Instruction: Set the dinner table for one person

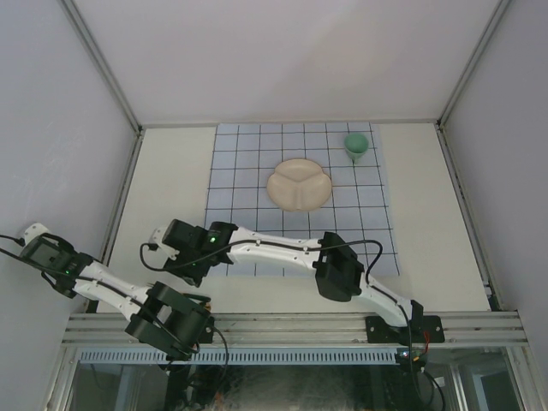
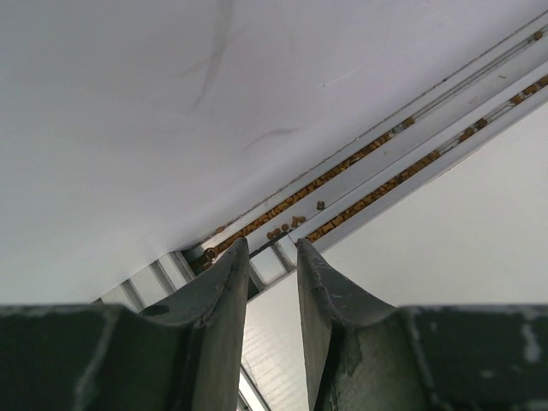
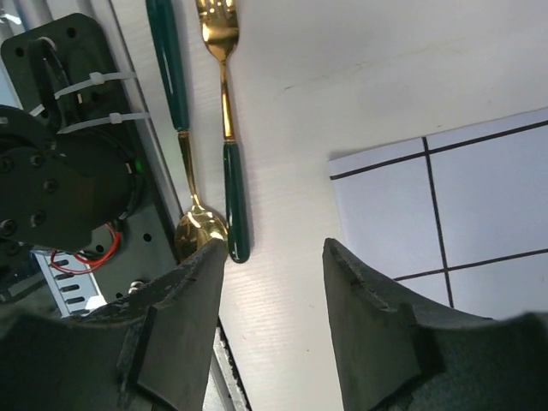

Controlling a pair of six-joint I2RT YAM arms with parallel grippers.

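Note:
On the grid mat (image 1: 248, 154), a beige divided plate (image 1: 299, 185) lies near the middle and a green cup (image 1: 356, 144) stands at the far right. The right wrist view shows a gold fork (image 3: 226, 120) with a green handle and, beside it, a gold spoon (image 3: 176, 94) lying along the table's edge. My right gripper is open above the table, empty, with its left finger near the spoon's bowl and the fork's handle end. Far off by the left wall, my left gripper stands part open with nothing between its fingers.
A metal rail (image 1: 282, 322) borders the front edge. The left arm's base (image 3: 68, 180) is close beside the cutlery. Bare white table (image 1: 428, 214) lies right of the mat, and the left strip (image 1: 167, 188) has the fork and spoon at its front end.

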